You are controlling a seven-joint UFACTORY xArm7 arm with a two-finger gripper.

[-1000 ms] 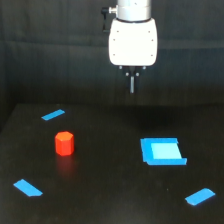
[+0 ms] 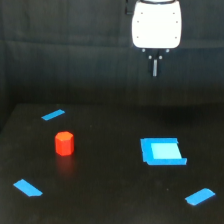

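On the left of the dark table stands a small red block (image 2: 64, 143) with a faceted outline. To its right, a pale square (image 2: 165, 151) lies flat, framed by blue tape. My gripper (image 2: 155, 72), below the white arm end (image 2: 156, 25), hangs high in the upper right of the camera view, well apart from the block. Its fingers look like a thin dark stub at this size, so how they stand is unclear. No object shows at their tip.
Blue tape strips mark the table at the back left (image 2: 53, 115), front left (image 2: 27, 188) and front right (image 2: 200, 197). Bare table (image 2: 105, 160) lies between the block and the square. A dark curtain (image 2: 70, 60) hangs behind.
The arm end and gripper have moved right and higher in the view. The red block and the pale square are where they were.
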